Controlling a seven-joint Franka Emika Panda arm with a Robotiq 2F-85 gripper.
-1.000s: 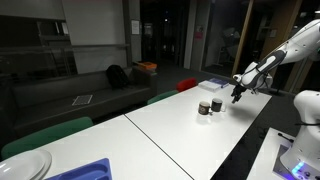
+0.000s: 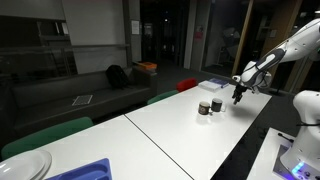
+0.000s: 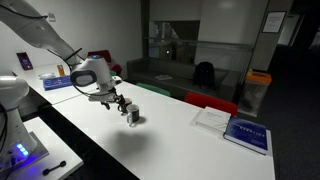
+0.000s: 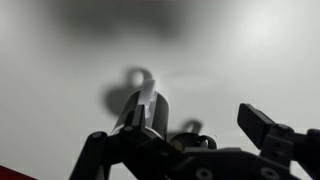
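Two dark mugs stand close together on the white table, a nearer mug and a farther mug in exterior view 2. Above the tabletop, my gripper hangs to the left of both mugs in that view. From the wrist, the gripper is open, its black fingers wide apart. One mug with a pale handle lies partly hidden behind the left finger. Part of a second dark mug shows behind the gripper body. No object is visibly held.
A blue book or box and a white box lie toward the right in exterior view 2. White plates and a blue tray occupy the other end. Much of the white table is clear.
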